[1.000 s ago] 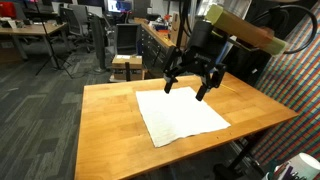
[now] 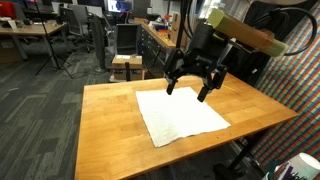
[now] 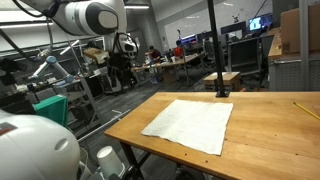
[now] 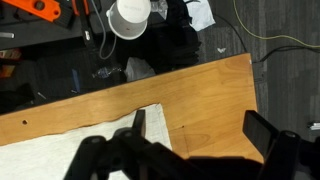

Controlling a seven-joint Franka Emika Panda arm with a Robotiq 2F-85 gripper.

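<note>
A white cloth lies spread flat on the wooden table; in exterior view 2 the same cloth covers the table's near middle. My gripper hangs above the table by the cloth, its two dark fingers wide apart and nothing between them. From the wrist, the open gripper looks down past the table's edge, with a corner of the cloth showing between its fingers, well below them. In exterior view 2 the arm stands at the left, off the table's side.
Bare wood surrounds the cloth on the table. A white round object sits beyond the table edge in the wrist view, near cables. A yellow pencil-like stick lies at the table's right. A chair stands behind.
The arm and gripper have shifted very slightly in exterior view 1. The cloth lies where it was, and the gripper stays open.
</note>
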